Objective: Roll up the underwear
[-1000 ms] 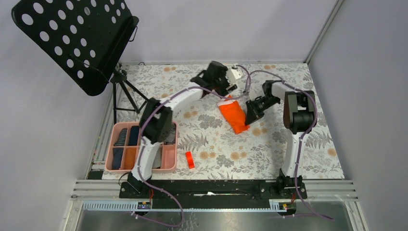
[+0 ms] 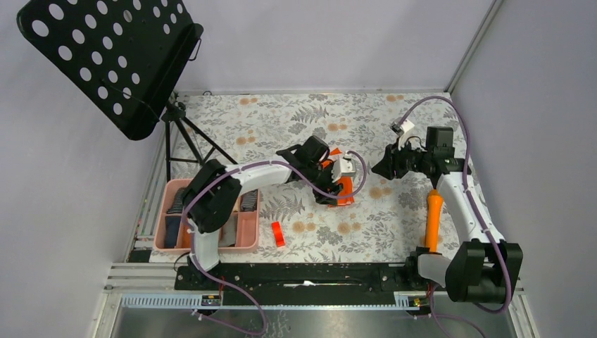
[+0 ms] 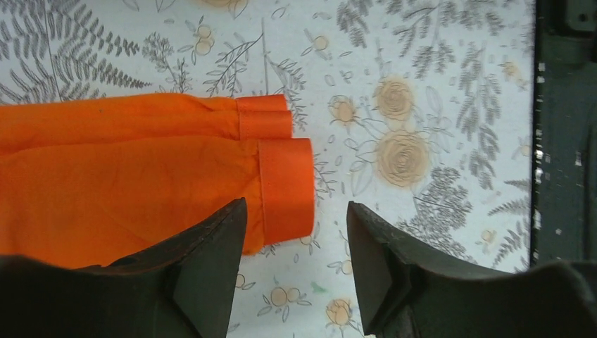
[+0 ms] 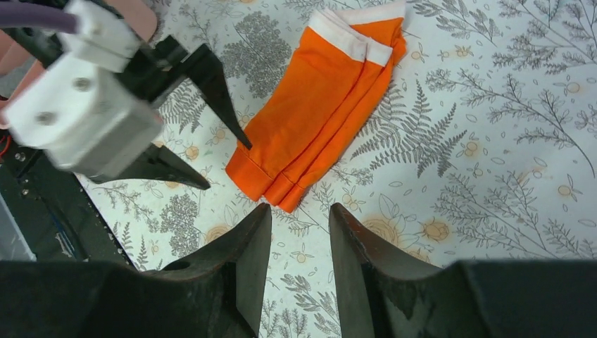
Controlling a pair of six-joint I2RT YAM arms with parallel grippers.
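The orange underwear [image 4: 310, 98] lies folded lengthwise on the floral mat, white band at one end, narrow orange hem at the other. My left gripper is open just over the hem end [image 3: 285, 190], beside the cloth, holding nothing; in the top view the left arm covers much of the garment [image 2: 343, 190]. My right gripper is part open and empty, held off to the right of the underwear [image 2: 335, 151].
A pink divided bin [image 2: 246, 236] with folded cloths stands at the left, with a small red strip [image 2: 278, 234] beside it. An orange cylinder [image 2: 434, 218] lies by the right arm. A black stand [image 2: 105, 63] is at back left.
My left gripper has come down and toward the front, over the underwear's hem end. My right gripper has moved away to the right, and the underwear has straightened to lie more front to back.
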